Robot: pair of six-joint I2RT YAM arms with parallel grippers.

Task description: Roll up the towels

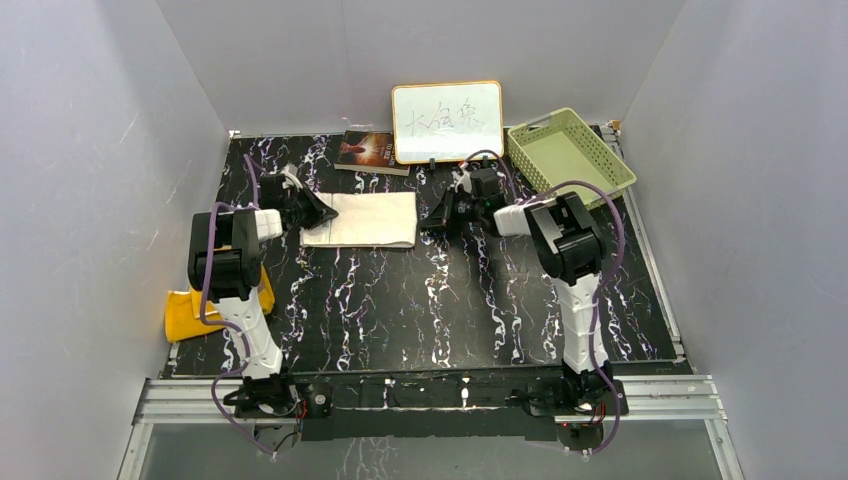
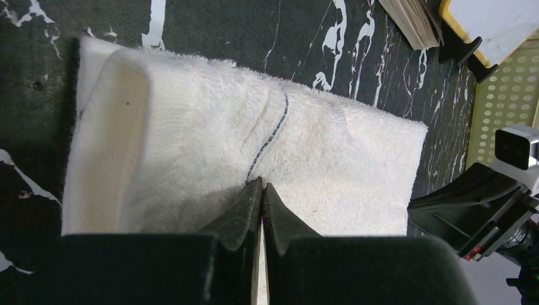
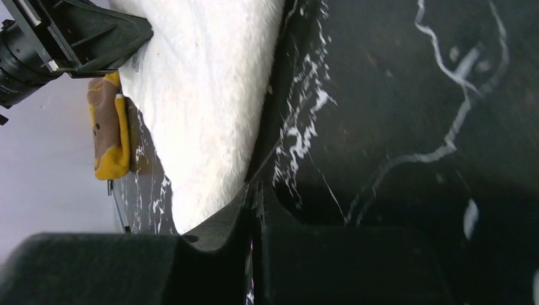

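A white towel [image 1: 372, 218], folded into a flat rectangle, lies toward the back left of the black table. Its folded left end [image 2: 111, 146] and a thin blue stripe [image 2: 270, 141] show in the left wrist view. My left gripper [image 1: 332, 213] is shut, its tips pressed on the towel's top beside that stripe; no cloth can be made out between the fingers. At the towel's right edge [image 3: 245, 146] my right gripper [image 1: 426, 224] is shut, tips down by the table just beyond the edge, with nothing showing between them.
Behind the towel lie a book [image 1: 372, 150] and a whiteboard [image 1: 447, 122] on a stand. A green basket [image 1: 570, 155] stands at the back right. The yellow and brown cloth [image 1: 185, 318] is at the left, partly under my left arm. The table's front middle is bare.
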